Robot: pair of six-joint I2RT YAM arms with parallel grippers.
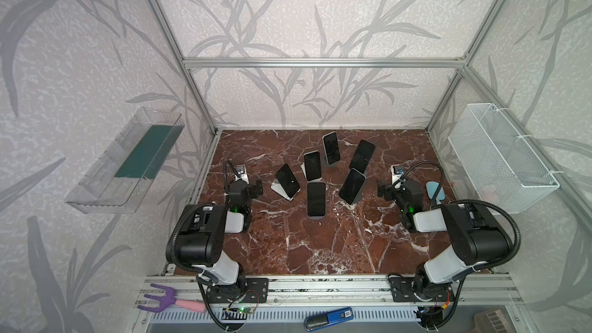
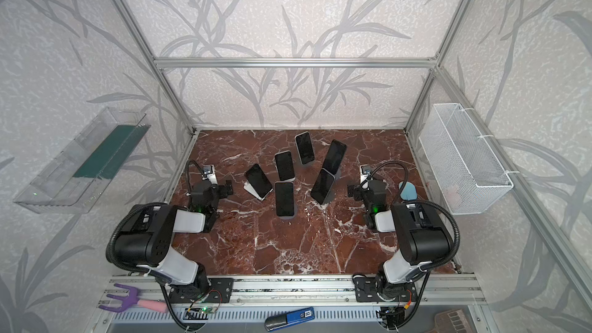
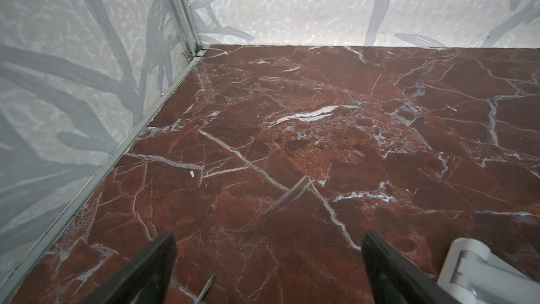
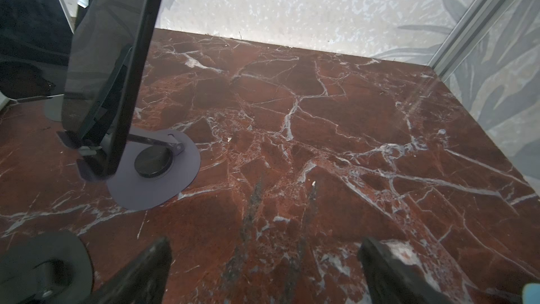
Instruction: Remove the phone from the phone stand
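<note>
Several dark phones lean on stands across the middle of the table, each apart from both grippers. In the top left view, one phone [image 1: 316, 197] is in front, one leaning phone [image 1: 287, 180] is to its left, and another tilted phone [image 1: 352, 186] is to its right; others are behind. In the right wrist view, a phone [image 4: 109, 50] rests on a stand with a rounded grey base [image 4: 185, 171]. My left gripper is open left of the group, empty between its fingers. On the right side, my right gripper also stands open and empty.
A clear bin [image 1: 92, 200] hangs at the left wall, and a white mesh basket [image 1: 505, 166] at the right. A light blue object [image 1: 435, 192] lies beyond the right arm. The table's front [image 1: 308, 249] is bare.
</note>
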